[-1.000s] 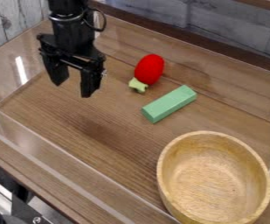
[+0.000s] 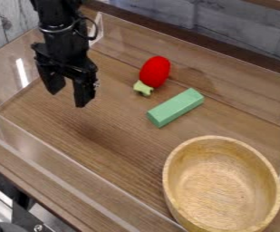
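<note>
My black gripper (image 2: 64, 71) hangs over the upper left part of the wooden table, low near its surface; whether it is open or shut is hard to tell. To its right lie a red rounded object (image 2: 154, 71), a small light-green piece (image 2: 143, 88) just below that, and a green bar (image 2: 175, 107) set diagonally. A large round tan bowl (image 2: 222, 186) sits at the lower right.
The table (image 2: 106, 145) is bare in the middle and lower left. Its edges run along the left side, and a dark area with cables lies beyond the lower left corner.
The gripper and arm have moved left from where they stood a second ago. The objects on the table have not visibly moved.
</note>
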